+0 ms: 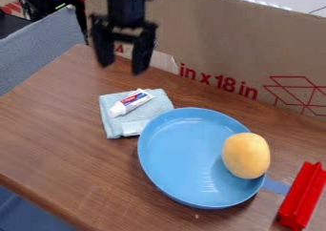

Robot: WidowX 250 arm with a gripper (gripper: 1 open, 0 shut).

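Observation:
The black gripper (122,46) hangs in the upper left of the camera view, blurred, its two fingers apart with nothing seen between them, above and behind a folded light blue cloth (120,128). A white toothpaste tube (132,102) lies on the cloth. To the right a blue plate (181,163) holds a yellow oval object (246,150) on its right side.
A red object (300,195) lies at the right edge of the wooden table. A cardboard panel (249,53) stands along the back. The table's left part is clear. A grey padded surface (38,53) borders it at upper left.

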